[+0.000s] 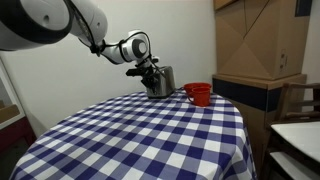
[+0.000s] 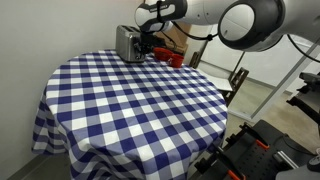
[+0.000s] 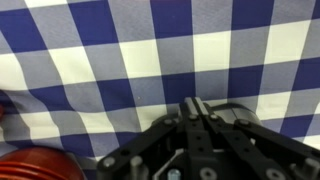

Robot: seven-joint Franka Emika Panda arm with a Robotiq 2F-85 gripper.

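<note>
My gripper (image 1: 153, 72) hangs in front of the silver toaster (image 1: 166, 81) at the back of the table, pointing down. In the second exterior view the toaster (image 2: 130, 43) stands to the left of the red cups (image 2: 172, 57), and the arm partly covers the area between. In the wrist view my gripper is shut, with nothing visible between its fingers, above the checkered cloth. Whether the gripper touches the toaster cannot be told.
Red cups (image 1: 201, 96) stand to the right of the toaster; a red rim (image 3: 40, 163) shows at lower left in the wrist view. Most of the blue-and-white checkered table (image 1: 140, 135) is clear. Cardboard boxes (image 1: 258, 40) rise behind, and a chair (image 1: 295, 105) stands at the right.
</note>
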